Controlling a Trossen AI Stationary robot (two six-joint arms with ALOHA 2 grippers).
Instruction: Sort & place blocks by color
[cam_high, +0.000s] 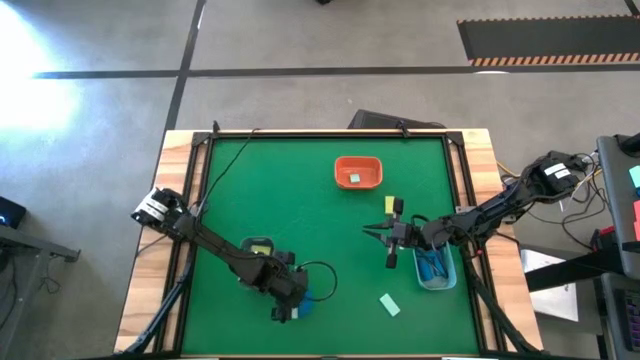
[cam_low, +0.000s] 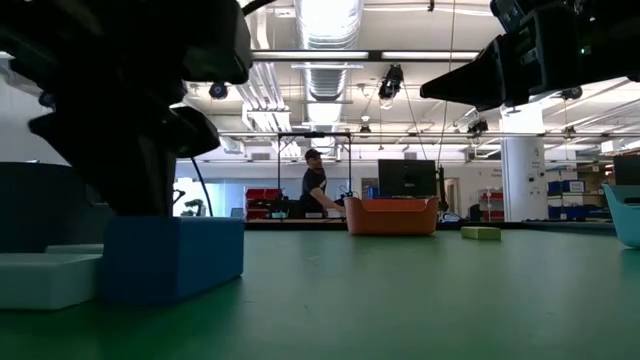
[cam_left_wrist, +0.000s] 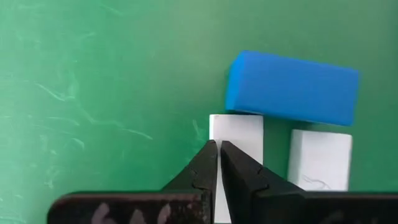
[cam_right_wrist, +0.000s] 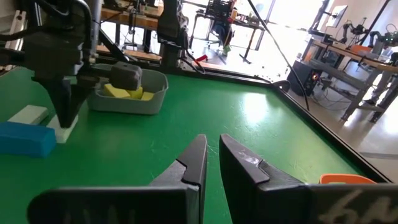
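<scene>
My left gripper is shut with nothing between its fingers, its tips over a white block (cam_left_wrist: 239, 132). Against that block's far end lies a blue block (cam_left_wrist: 292, 88), and a second white block (cam_left_wrist: 320, 160) sits to the right. In the right wrist view the blue block (cam_right_wrist: 26, 138) lies in front of the two white ones. My right gripper is open and empty above the mat. A yellow block (cam_low: 481, 233) rests near the orange bin (cam_low: 392, 216). A pale block (cam_high: 390, 305) lies at the front right.
A grey bin (cam_right_wrist: 152, 94) with several yellow blocks stands beside the left arm. The blue bin (cam_high: 435, 268) at the right holds blue blocks. One pale block sits in the orange bin. The middle of the green mat (cam_high: 330, 230) is clear.
</scene>
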